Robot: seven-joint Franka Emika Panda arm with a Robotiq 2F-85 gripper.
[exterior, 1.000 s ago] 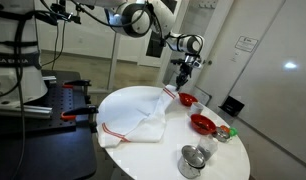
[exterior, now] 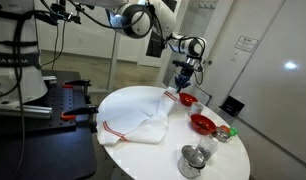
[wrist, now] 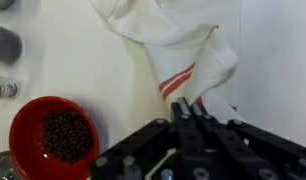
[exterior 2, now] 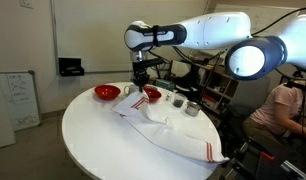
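A white towel [exterior: 138, 122] with red stripes is spread over the round white table, one end raised in a peak toward my gripper [exterior: 176, 88]. Seen from the other side, the towel [exterior 2: 171, 132] runs from that raised end toward the front right, where another striped end lies flat. In the wrist view my gripper is shut, and the towel [wrist: 185, 62] gathers up in a fold between its fingertips. The fingers themselves are dark and partly merge with the gripper body there.
A red bowl [wrist: 55, 139] of dark beans stands left of the gripper in the wrist view. Another red bowl [exterior: 203, 124], a metal pot [exterior: 191, 160] and clear jars stand along one side of the table [exterior 2: 103, 148], whose opposite side is bare.
The arm's wrist has shifted and turned slightly. The towel keeps nearly the same shape, its raised end still at the gripper.
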